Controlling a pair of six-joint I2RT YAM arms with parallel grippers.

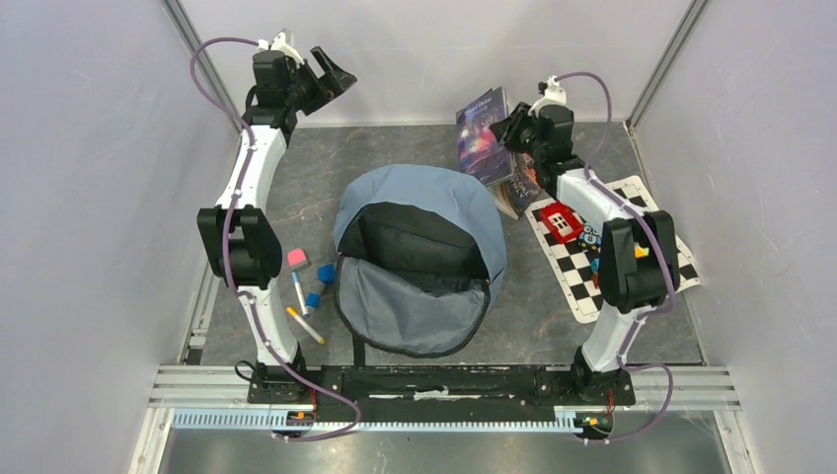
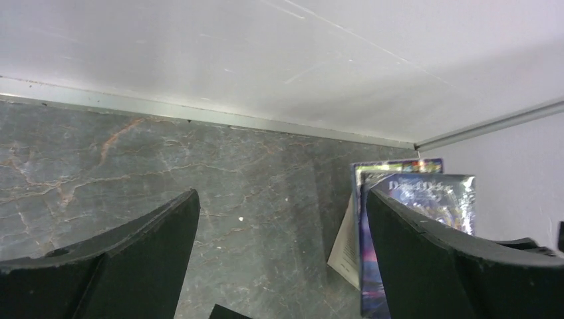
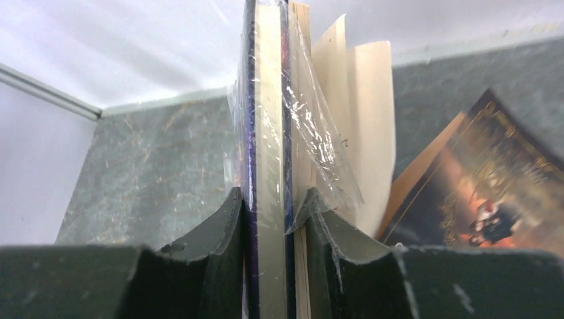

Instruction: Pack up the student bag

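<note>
Books [image 1: 482, 136] with a purple galaxy-like cover are raised at the back, with my right gripper [image 1: 511, 129] shut on their edge. In the right wrist view the held books [image 3: 269, 133] stand upright between both fingers, loose clear wrap and flared pages at their side. My left gripper [image 1: 341, 79] is open and empty at the back left, apart from the books, which appear beyond its right finger [image 2: 425, 259] in the left wrist view. The blue-grey student bag [image 1: 415, 183] lies unzipped in the middle, its flap folded toward the front.
Another dark book [image 3: 492, 186] lies on the floor beside the held ones. A checkered mat [image 1: 577, 286] with toys, including a red one [image 1: 561, 223], is at the right. Markers [image 1: 306, 326] and blue blocks [image 1: 327, 274] lie left of the bag. Walls enclose the sides and back.
</note>
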